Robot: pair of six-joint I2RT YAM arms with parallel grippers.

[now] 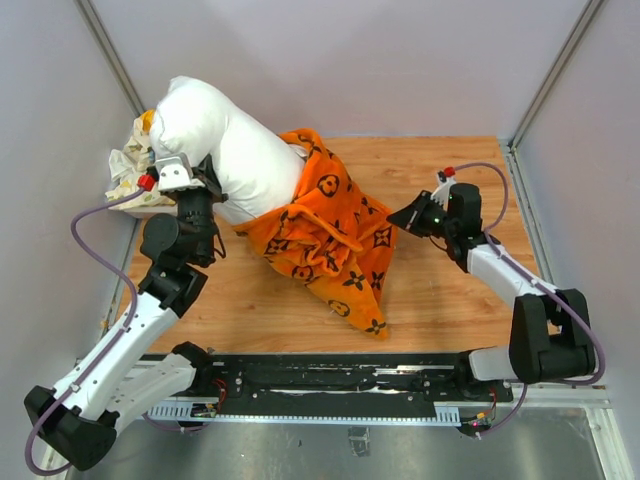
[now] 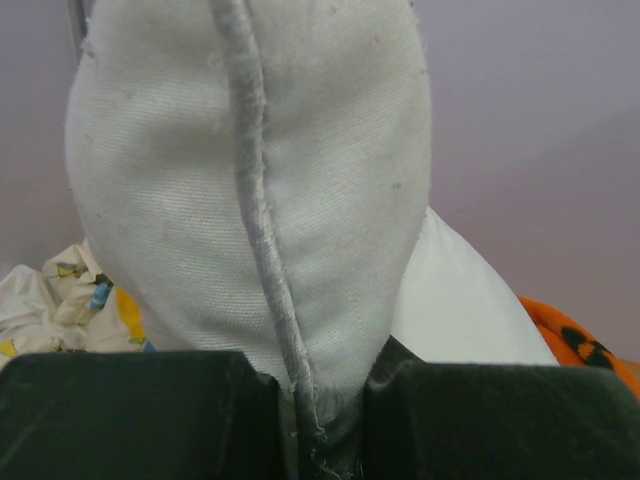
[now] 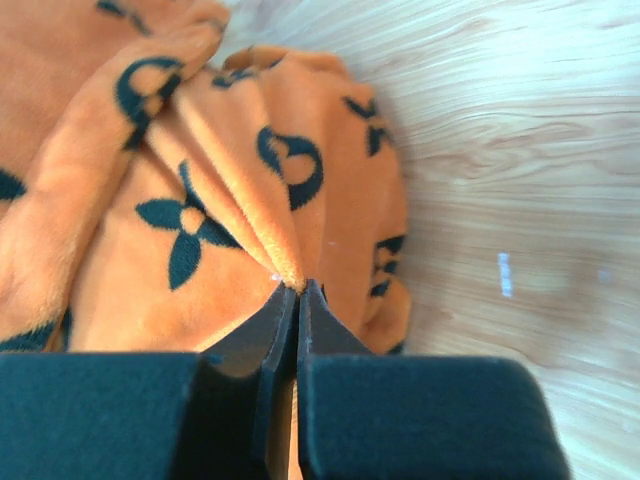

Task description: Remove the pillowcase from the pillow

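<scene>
The white pillow point(image 1: 240, 150) is raised at upper left, partly out of the orange pillowcase with black pattern point(image 1: 340, 270), which is bunched round its lower right end and drapes to the front. My left gripper is shut on a white corner of the pillow point(image 2: 250, 160), lifting it. My right gripper is shut on the orange cloth at the pillowcase's right edge, a thin fold at its fingertips.
A pale printed cloth in a white container point(image 1: 130, 170) stands at the left behind the pillow. The wooden table point(image 1: 460, 160) is bare at the right and at front left.
</scene>
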